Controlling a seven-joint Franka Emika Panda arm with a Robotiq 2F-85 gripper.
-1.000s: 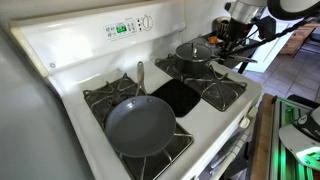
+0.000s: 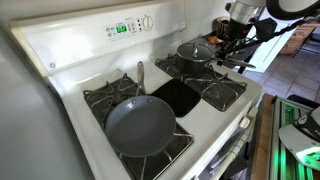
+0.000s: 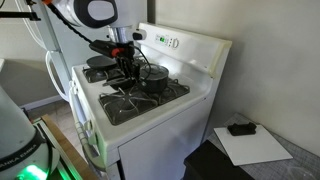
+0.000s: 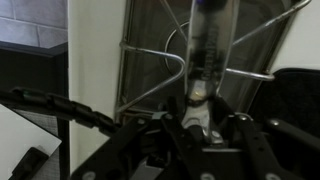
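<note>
A dark lidded pot sits on the rear right part of the stove, its long handle pointing toward the kitchen floor side. In the second exterior view the pot stands on the black grates, just beside my gripper. From the wrist, a shiny handle runs down between the dark fingers of my gripper. The fingers are close around the handle's end, but the dark, blurred view hides whether they touch it. The fingers look part open.
A grey frying pan rests on the left burners. A black square mat lies between the burner grates. The white stove has a raised control panel along its back. Open grate lies in front of the pot.
</note>
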